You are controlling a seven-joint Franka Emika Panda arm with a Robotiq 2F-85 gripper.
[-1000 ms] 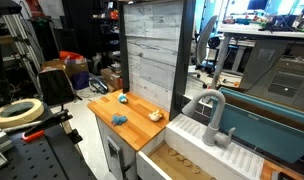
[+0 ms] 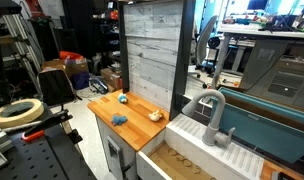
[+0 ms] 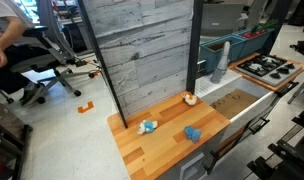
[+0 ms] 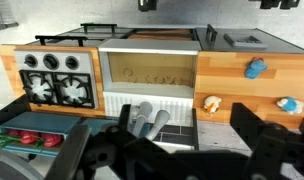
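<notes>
Three small toys lie apart on the wooden counter (image 3: pixel 164 135). One is a blue toy (image 4: pixel 255 68), another an orange-and-white toy (image 4: pixel 212 103), and the third a white-and-blue toy (image 4: pixel 289 105). My gripper stands open in the wrist view, its dark fingers at the bottom of the picture, high over the counter and touching none of the toys. Between the fingers I see the grey faucet (image 4: pixel 144 118) and part of the white sink far below. In the second exterior view the blue toy (image 3: pixel 193 133) is nearest the counter's front edge.
An open drawer or basin (image 4: pixel 152 72) with a tan floor sits beside the counter. A stove (image 4: pixel 60 78) stands beyond it, and a blue-green shelf (image 4: pixel 37 125) holds red items. A tall wood-panel wall (image 2: pixel 154 50) rises behind the counter.
</notes>
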